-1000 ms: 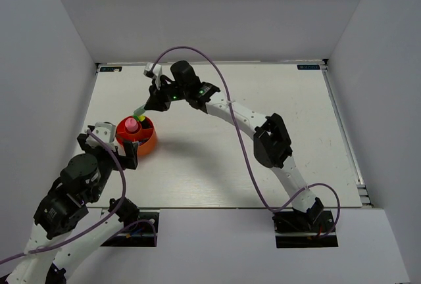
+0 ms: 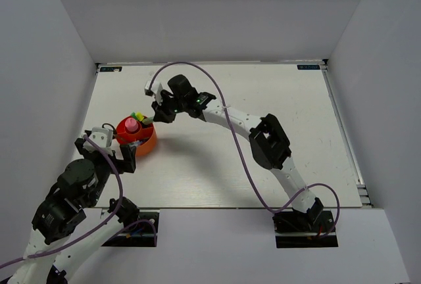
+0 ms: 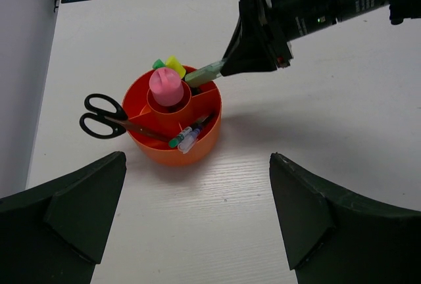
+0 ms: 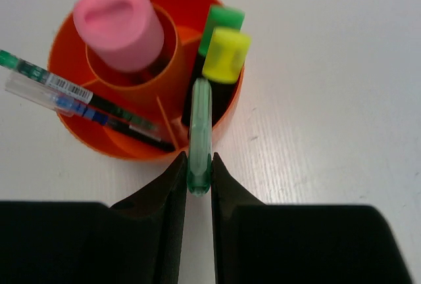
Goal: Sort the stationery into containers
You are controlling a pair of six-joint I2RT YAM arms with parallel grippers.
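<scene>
An orange round organizer (image 3: 172,157) with several compartments stands at the left of the table. Scissors with black handles (image 3: 103,116), a pink item (image 3: 166,87) in the central cup, and green- and blue-capped pens (image 3: 189,133) fill parts of it. A green and a yellow marker (image 4: 225,54) stand in another compartment. My right gripper is shut on a translucent green stick (image 4: 200,126), whose far end points over the compartment with the yellow marker; whether it touches is unclear. My left gripper hangs open in front of the organizer, nothing between its fingers.
The white table (image 2: 250,172) is bare to the right of the organizer and in front of it. Grey walls (image 2: 210,14) enclose the table at the back and sides. My right arm (image 2: 230,116) reaches across the middle.
The right gripper has moved slightly to the right with the green stick, which now sits lower in the view, by the organizer's right rim. The left arm moved slightly left.
</scene>
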